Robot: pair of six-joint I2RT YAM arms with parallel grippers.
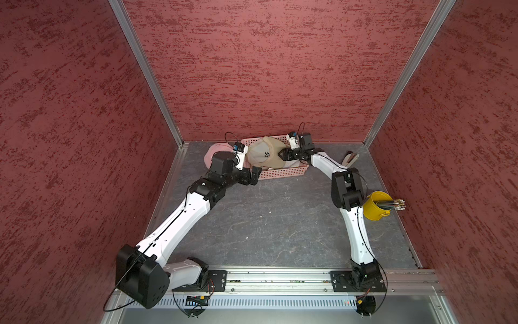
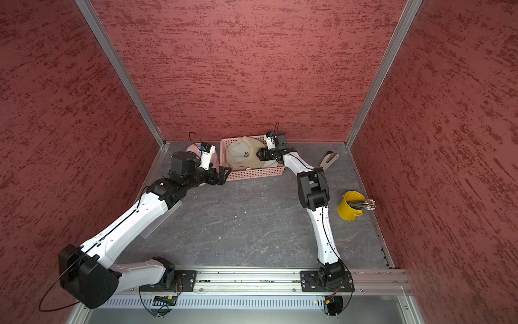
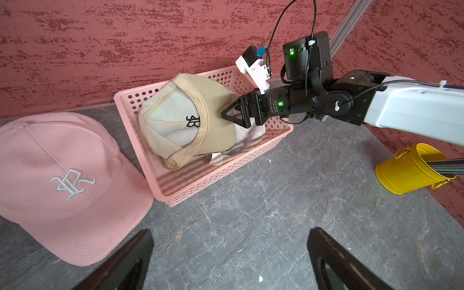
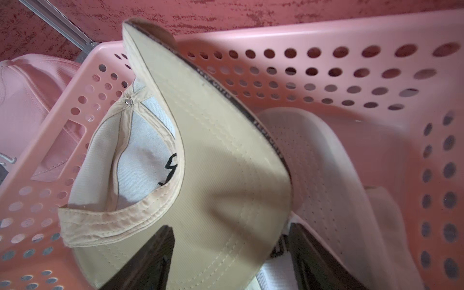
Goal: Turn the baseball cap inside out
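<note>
In the pink basket (image 3: 203, 187) lies a beige cap (image 3: 220, 99), its pale panels bearing a black logo and its brim tilted up to the right. My right gripper is part open at the brim; in the right wrist view the lower brim reaches between its spread fingers, with no clear grip on it. My left gripper (image 1: 255, 175) is open with nothing between its fingers, above the basket's front left corner. A pink cap (image 3: 62, 183) with a white logo rests on the table left of the basket.
White headwear (image 4: 309, 154) lies under and right of the beige cap in the basket. A yellow bucket (image 1: 372, 208) holding several thin tools stands at the right, and a beige-and-dark object (image 1: 349, 158) lies at the back right. The middle of the table is clear.
</note>
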